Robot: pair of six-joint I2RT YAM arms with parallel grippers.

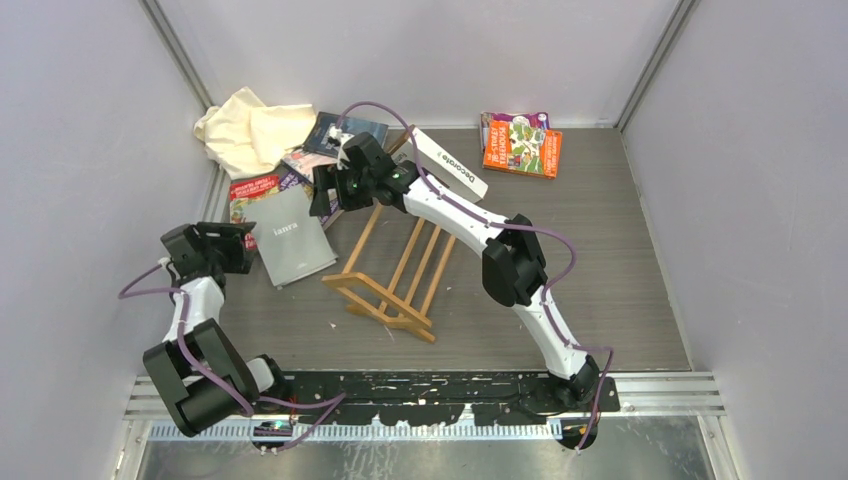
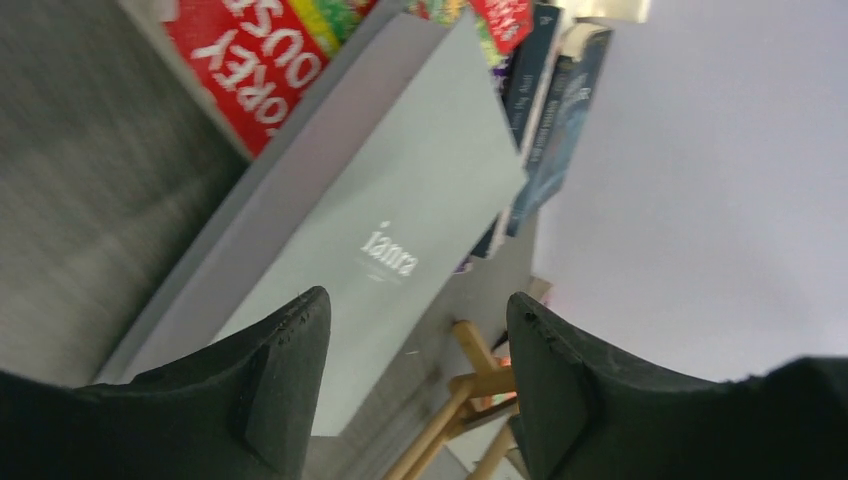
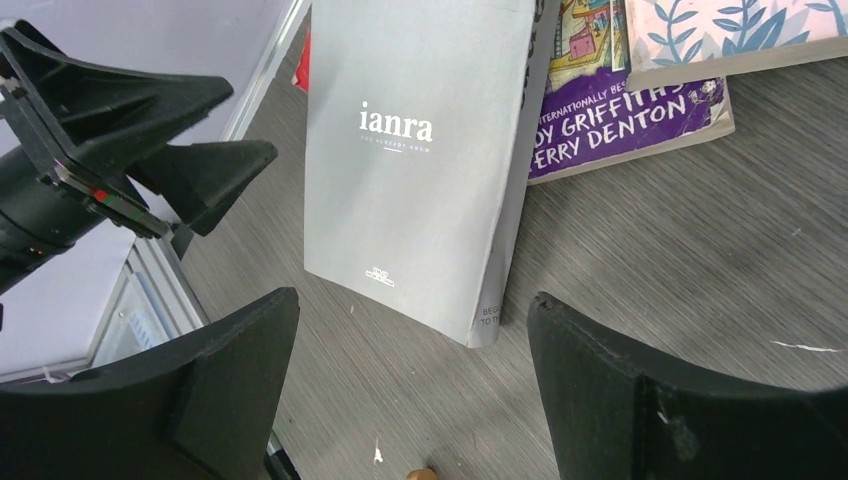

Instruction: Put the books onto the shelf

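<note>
The thick grey book [image 1: 290,240] lies flat, slanting off the left pile onto the table, its cover lettering plain in the right wrist view. Just left of it is my left gripper [image 1: 247,247]; its fingers stand apart with nothing between them, and the book [image 2: 400,215] lies beyond. My right gripper [image 1: 318,190] hovers at the book's right side, open and empty. Under the book shows a red book [image 2: 250,65], and beside it a purple book [image 3: 630,125] with a pink leaf-patterned one [image 3: 740,30] on top. Dark blue books [image 1: 345,133] lie behind.
A wooden rack [image 1: 400,270] stands mid-table, with a white "Decorate" book or box [image 1: 447,165] at its back end. Cream cloth [image 1: 255,135] lies back left. Orange and purple books [image 1: 522,145] are stacked back right. The table's right side is otherwise bare.
</note>
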